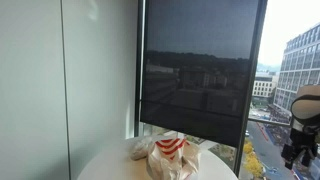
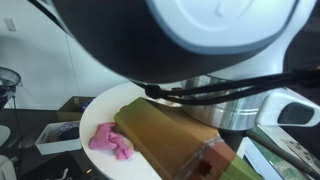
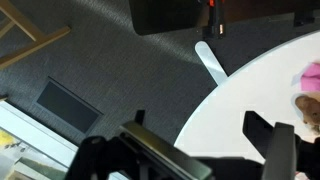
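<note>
My gripper stands open in the wrist view, its two dark fingers apart with nothing between them. Below it are grey carpet and the edge of a round white table (image 3: 230, 110). A pink cloth-like thing (image 3: 311, 78) and a small brown object (image 3: 309, 108) show at that view's right edge, off to the side of the fingers. In exterior view 1 the dark gripper (image 1: 299, 155) hangs at the far right, clear of the paper bag (image 1: 174, 158) with red stripes on the table. Exterior view 2 shows the pink thing (image 2: 112, 141) beside a large brown object (image 2: 165, 135).
My arm (image 2: 215, 20) fills the top of exterior view 2 and hides much there. A dark window shade (image 1: 195, 70) stands behind the table. Boxes (image 2: 58, 132) lie on the floor beyond it. The table's near-left part is bare in the wrist view.
</note>
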